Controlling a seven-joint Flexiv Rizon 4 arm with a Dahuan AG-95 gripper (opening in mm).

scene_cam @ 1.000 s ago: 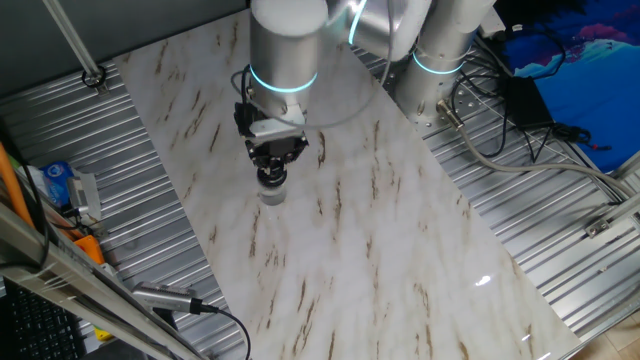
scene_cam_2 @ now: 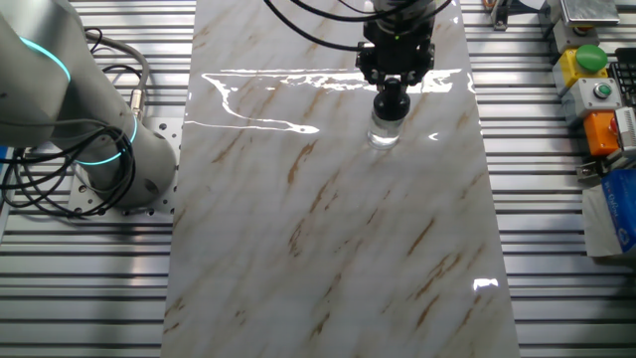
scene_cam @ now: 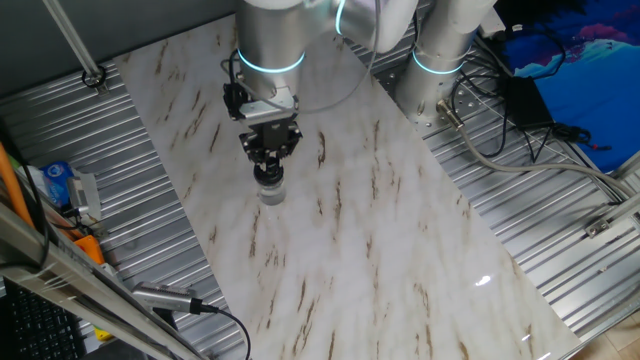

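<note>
A small clear container (scene_cam_2: 384, 136) with a black top (scene_cam_2: 392, 102) stands on the marble-patterned board. In exterior view 1 the same clear container (scene_cam: 272, 195) is near the board's left edge, its black top (scene_cam: 268, 174) just under my gripper (scene_cam: 269, 160). My gripper (scene_cam_2: 395, 84) points down over it in exterior view 2, its fingertips close to or touching the black top. The dark fingers blend with the black part, so whether they are closed around it cannot be made out.
Bare board (scene_cam_2: 298, 249) spreads around the container. My arm's base (scene_cam: 425, 90) stands beside the board. On the opposite side are a button box (scene_cam_2: 596, 94), a blue packet (scene_cam_2: 621, 204) and a silver cylindrical device (scene_cam: 165, 297) with a cable.
In exterior view 1 my arm's wrist has swung left, and the gripper has shifted slightly up and left in the picture. The clear container shows almost no movement.
</note>
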